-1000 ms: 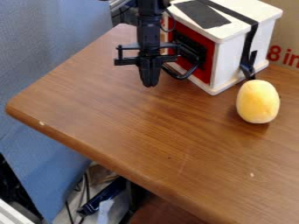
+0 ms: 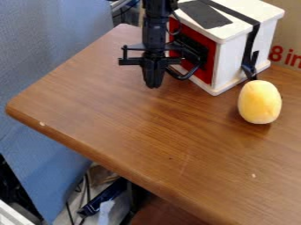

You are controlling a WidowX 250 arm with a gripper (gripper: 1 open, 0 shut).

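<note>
My black gripper (image 2: 153,75) points down over the wooden table (image 2: 118,132), just left of a white box (image 2: 253,26) with a red front panel (image 2: 203,42), a black handle and black straps. The fingertips are close together and dark; whether anything is between them I cannot tell. A yellow, egg-shaped object (image 2: 259,102) sits on the table in front of the box's right side.
Cardboard (image 2: 286,48) stands behind the box at the right. The table's left and front-left edges drop off beside a blue partition (image 2: 41,53), with clutter below. The middle and front of the table are clear.
</note>
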